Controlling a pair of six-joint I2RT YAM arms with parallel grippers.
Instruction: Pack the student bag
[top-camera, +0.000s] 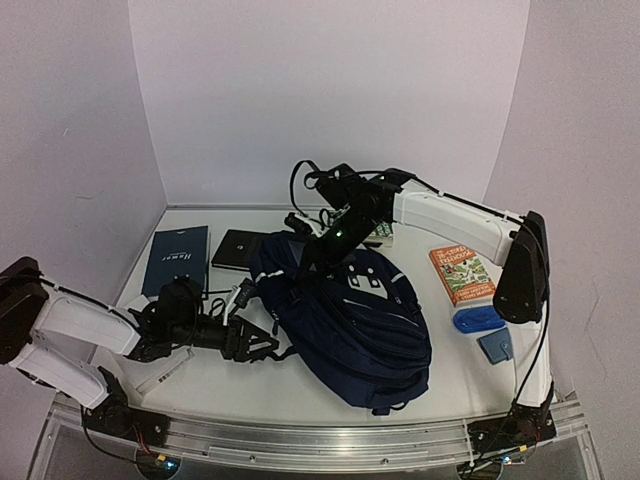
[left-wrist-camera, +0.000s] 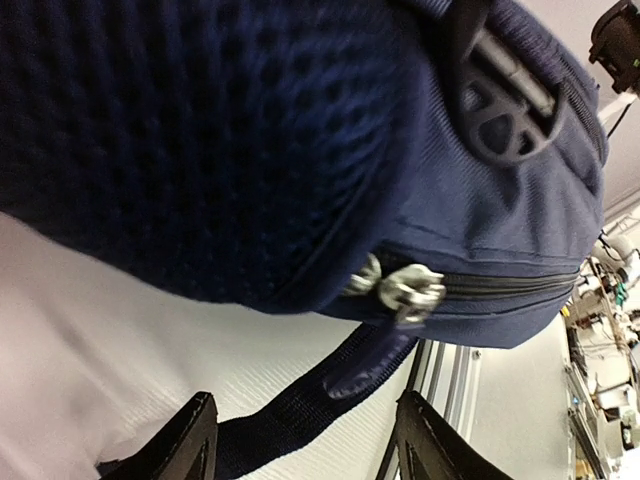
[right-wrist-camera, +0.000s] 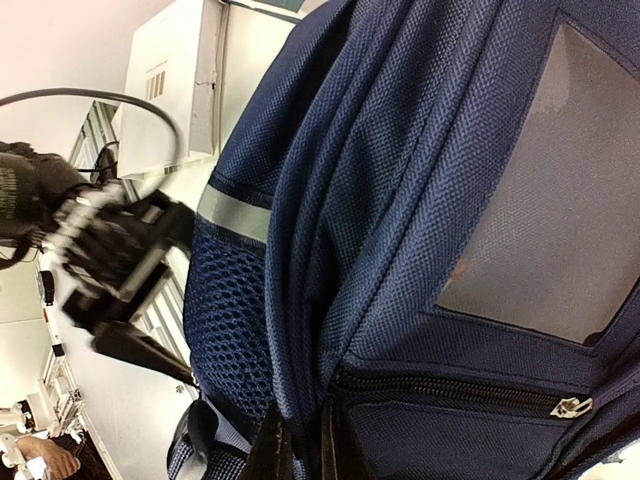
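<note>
The navy backpack (top-camera: 350, 335) lies on the table, tilted, its zippers facing up. My right gripper (top-camera: 306, 284) reaches down from the far side onto its upper left edge. In the right wrist view a folded fabric edge (right-wrist-camera: 293, 350) runs down between the close-set fingers (right-wrist-camera: 345, 450), which pinch it. Left of the bag, low over the table, my left gripper (top-camera: 268, 346) is open. The left wrist view shows its fingers (left-wrist-camera: 190, 440) wide apart around a dark strap (left-wrist-camera: 285, 425), without pressing on it. A zipper pull (left-wrist-camera: 410, 290) hangs from the bag above.
A dark blue notebook (top-camera: 178, 258) and a black flat item (top-camera: 237, 249) lie at back left. An orange book (top-camera: 462, 275), a blue pouch (top-camera: 478, 319) and a small blue wallet (top-camera: 495, 346) lie on the right. The table's front middle is partly covered by the backpack.
</note>
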